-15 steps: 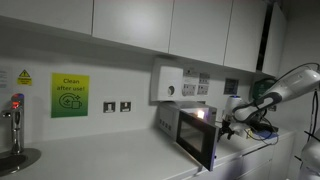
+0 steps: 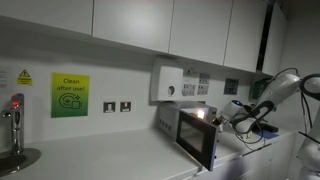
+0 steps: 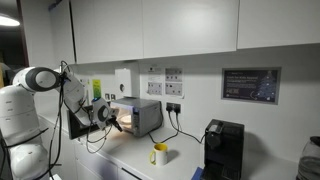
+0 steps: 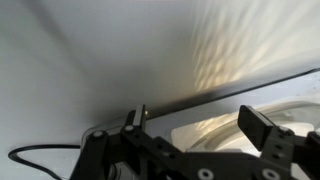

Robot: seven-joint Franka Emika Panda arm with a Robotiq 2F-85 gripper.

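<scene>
A silver microwave (image 2: 182,113) stands on the counter with its dark door (image 2: 196,139) swung open, and its lit inside shows in both exterior views. My gripper is at the microwave's open front in exterior view 2. Wide apart in the wrist view, its black fingers have no object visible between them. A pale metallic surface fills most of that view, bounded by a grey edge (image 4: 210,103). Beyond this edge, at lower right, lies part of a round, glassy plate-like thing (image 4: 220,133). What the microwave holds is otherwise hard to make out.
A yellow-and-white mug (image 3: 159,154) and a black coffee machine (image 3: 223,149) stand to the microwave's right in exterior view 2. A tap (image 2: 15,122) and sink are at far left in exterior view 1. Counter (image 2: 100,152) between sink and microwave is clear.
The arm has risen a little and its upper links have shifted in exterior view 1. The microwave and its open door look unmoved.
</scene>
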